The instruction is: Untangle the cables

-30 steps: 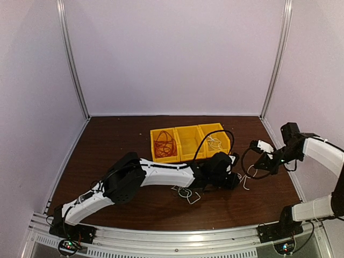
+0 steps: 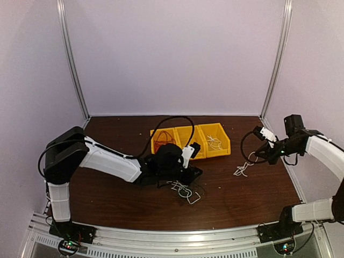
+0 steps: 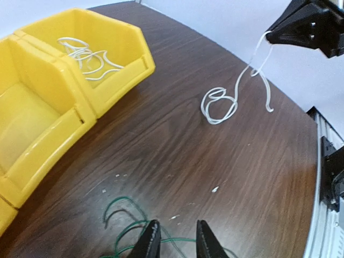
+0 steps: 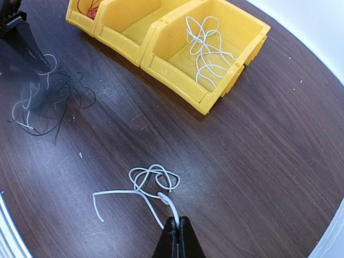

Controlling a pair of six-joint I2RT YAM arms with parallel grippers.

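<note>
My right gripper is shut on a white cable (image 4: 153, 171), whose loops hang down to the wood table on the right side. In the left wrist view the same white cable (image 3: 235, 102) trails from the right fingers. A dark green cable (image 3: 141, 221) lies below my left gripper, which stands part open with nothing visibly between its fingers. Seen from the right wrist, that green cable (image 4: 67, 91) is mixed with another white cable (image 4: 27, 110). From above, the left gripper (image 2: 196, 173) hovers over this tangle (image 2: 184, 192), partly covering it.
Three joined yellow bins stand behind: the left bin holds a red cable (image 2: 163, 138), the middle bin (image 4: 128, 29) looks empty, and the right bin (image 4: 180, 80) holds a white cable (image 4: 204, 51). Bare table lies left and front.
The left arm has swung left, from beside the right gripper's white cable to over the green and white tangle. My right gripper has shifted slightly upward in the top view, still with its cable.
</note>
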